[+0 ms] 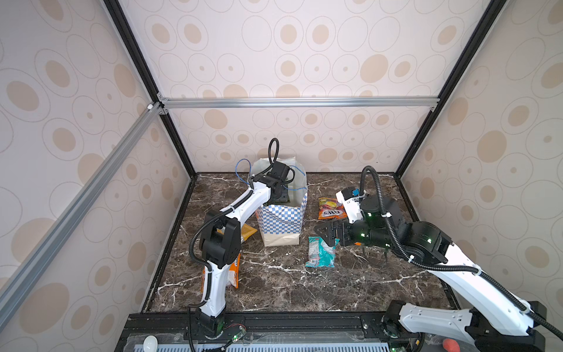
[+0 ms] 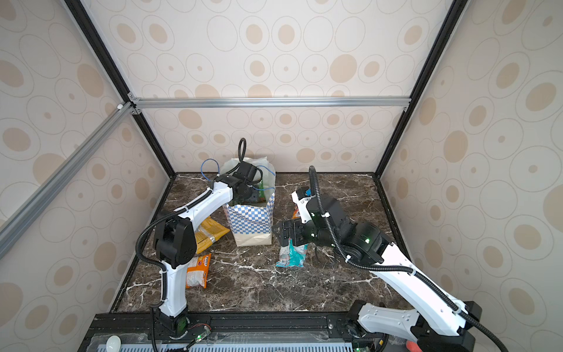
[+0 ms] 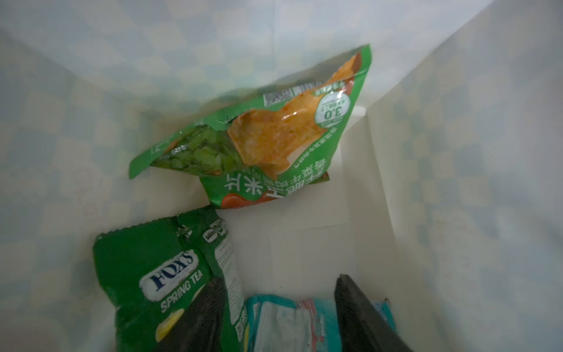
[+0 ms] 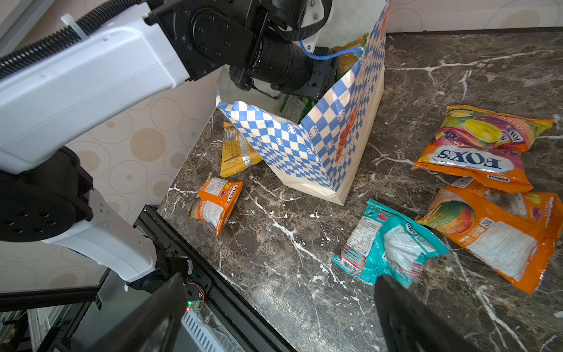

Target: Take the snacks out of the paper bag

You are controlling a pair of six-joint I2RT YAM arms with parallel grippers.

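The paper bag point(image 1: 281, 220), blue-and-white checked with a cream base, stands upright toward the back of the table. My left gripper reaches down inside it, fingers part open, nothing between the fingers. In the left wrist view a green chip packet point(image 3: 275, 140) leans at the far wall of the bag. A dark green FOX'S packet point(image 3: 170, 281) lies by the left finger, and a teal packet point(image 3: 287, 322) shows behind and between the fingertips, lower down. Off to the bag's right, my right gripper hangs open and empty above the table.
On the table right of the bag are a teal packet point(image 4: 393, 243), an orange-purple FOX'S packet point(image 4: 481, 146) and an orange packet point(image 4: 498, 228). A yellow packet point(image 2: 208, 234) and an orange one point(image 2: 198, 271) lie left of it. The front middle is clear.
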